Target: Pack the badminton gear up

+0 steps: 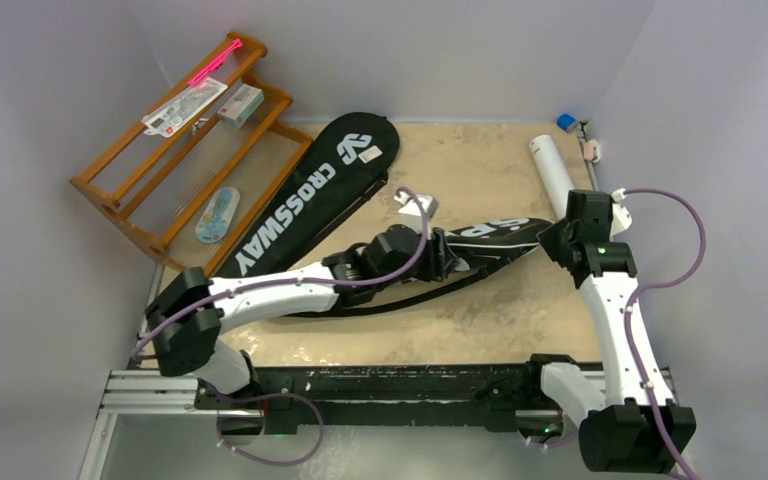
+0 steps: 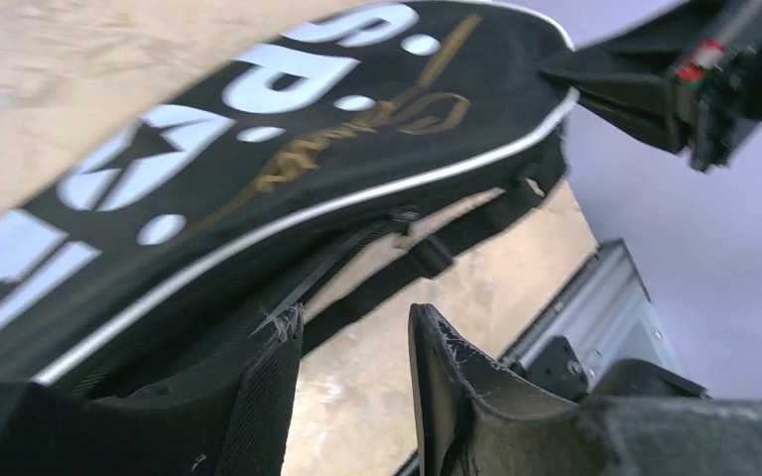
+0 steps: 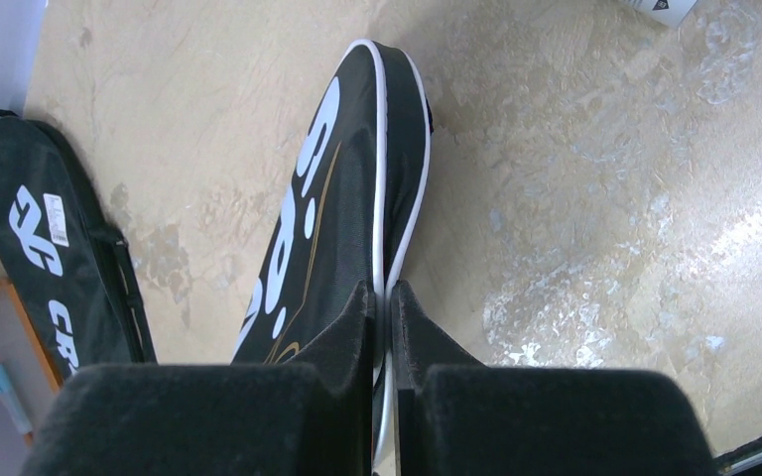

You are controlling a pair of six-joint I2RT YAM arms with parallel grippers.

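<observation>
A black bag with white lettering and piping [image 1: 490, 234] stretches across the board, its strap along the near side. My right gripper is shut on the bag's piped edge at its right end. My left gripper is over the bag's middle, part open, with its fingertips apart and nothing clearly held. A second black bag marked CROSSWAY [image 1: 300, 200] lies behind, at the left.
A wooden rack [image 1: 167, 234] with small packages stands at the left. A white tube [image 1: 550, 165] and a small blue item [image 1: 566, 122] lie at the back right. The board's near strip is clear.
</observation>
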